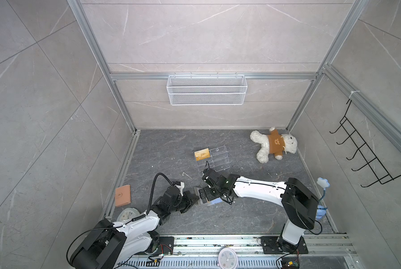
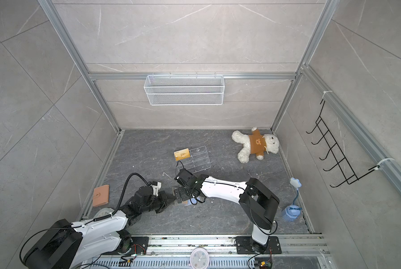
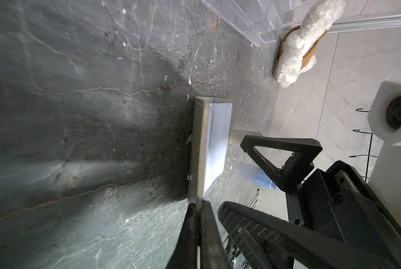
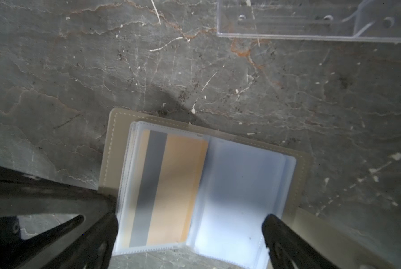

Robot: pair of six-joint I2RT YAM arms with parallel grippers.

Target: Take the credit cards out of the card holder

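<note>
The card holder [image 4: 240, 197] lies open on the floor, with clear sleeves and a tan card with a dark stripe [image 4: 173, 188] inside. My left gripper is shut at its near end in the left wrist view, pinching the thin cover edge. My right gripper stands open over the holder, fingers at either side of the sleeves. Both grippers meet near the front middle in the top views.
A clear plastic tray [image 1: 219, 159] with a yellow card lies behind the grippers. A teddy bear [image 1: 276, 143] is back right, a pink notebook [image 1: 122, 195] at the left, a blue brush [image 2: 292, 210] at the right.
</note>
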